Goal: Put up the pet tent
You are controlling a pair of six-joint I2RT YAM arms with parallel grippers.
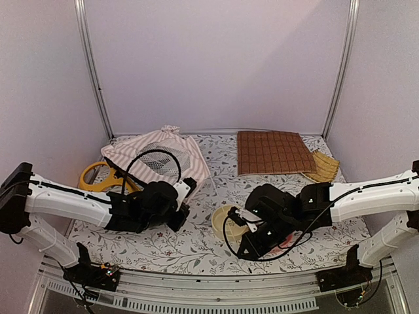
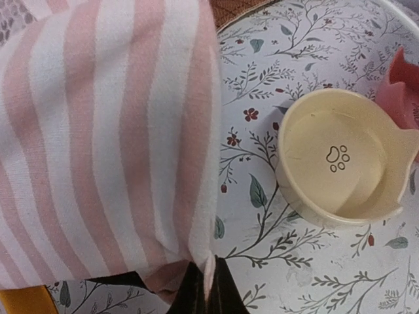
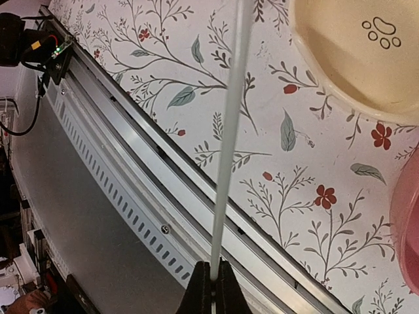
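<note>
The pink-striped tent fabric [image 1: 141, 154] with its mesh panel [image 1: 163, 160] lies slanted at the back left; in the left wrist view its striped cloth [image 2: 111, 131] fills the left half. My left gripper is shut on a corner of that cloth. My right gripper is shut on the striped cloth's thin white cord [image 3: 229, 137], which runs up out of the right wrist view, low near the table's front edge.
A cream paw-print bowl [image 2: 340, 157] sits front centre, a pink bowl [image 3: 406, 216] to its right. A brown mat [image 1: 272, 152] and a yellow mat [image 1: 324, 169] lie back right; a yellow ring-shaped piece [image 1: 91, 176] lies at left.
</note>
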